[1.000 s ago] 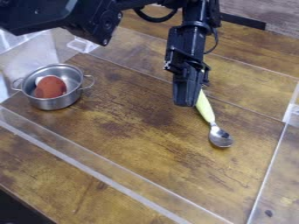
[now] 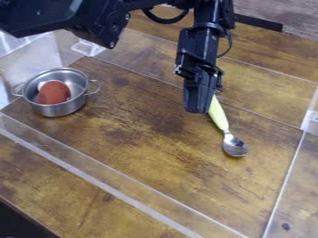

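My black gripper [image 2: 199, 100] points down over the middle right of the wooden table, its fingertips shut with nothing visible between them. Just right of it lies a spoon [image 2: 233, 144] with a pale yellow-green handle and a steel bowl toward the front; the top of the handle is partly behind the gripper. At the left stands a steel pot [image 2: 59, 105] with two handles, holding a reddish-brown round object [image 2: 54, 92].
A clear plastic-like item [image 2: 22, 58] sits at the back left edge, partly behind the arm. The table's front and middle [image 2: 137, 177] are bare. A pale strip runs along the right edge.
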